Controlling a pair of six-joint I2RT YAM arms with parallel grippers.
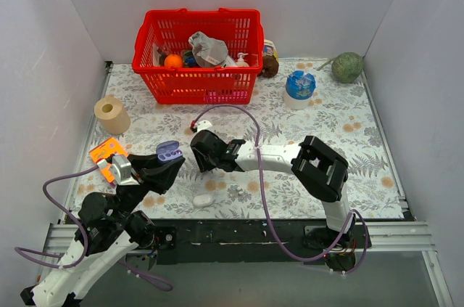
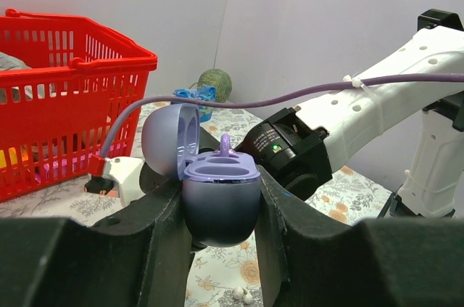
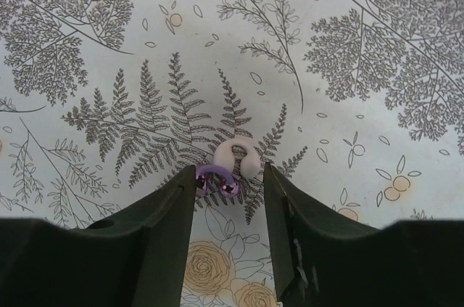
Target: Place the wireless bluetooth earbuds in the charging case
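Note:
My left gripper point(image 1: 164, 165) is shut on the purple charging case point(image 2: 221, 202), its lid point(image 2: 171, 140) raised. A purple loop point(image 2: 225, 144), apparently an earbud, stands up from one side of the case's tray. Over the table to the right of the case, my right gripper points down, open. Below and between its fingertips, a purple clip-shaped earbud point(image 3: 216, 172) lies on the cloth, close beside a pinkish-white one point(image 3: 238, 153). The right gripper hides these two in the top view.
A white case point(image 1: 203, 200) and a small white earbud point(image 1: 241, 191) lie near the front edge. Toward the back stand a red basket point(image 1: 199, 89), a paper roll point(image 1: 112, 115) and a blue-topped tub point(image 1: 299, 89). An orange packet point(image 1: 101, 153) is at left.

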